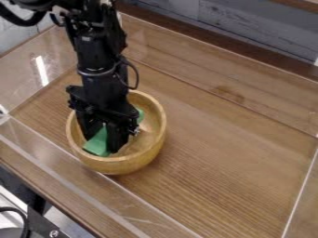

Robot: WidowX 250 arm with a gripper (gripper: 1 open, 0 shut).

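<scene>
A wooden bowl point(133, 159) stands on the wooden counter at the left of the view. My black gripper point(104, 130) reaches down into it from above. A green object point(99, 141) lies inside the bowl, partly hidden behind the gripper's fingers. The gripper appears to be closed around or against the green object, though the fingertips are hard to make out.
The wooden counter point(230, 158) is clear to the right and behind. A grey wooden backboard point(230, 33) runs along the back. The counter's edge and some dark cables are at the lower left.
</scene>
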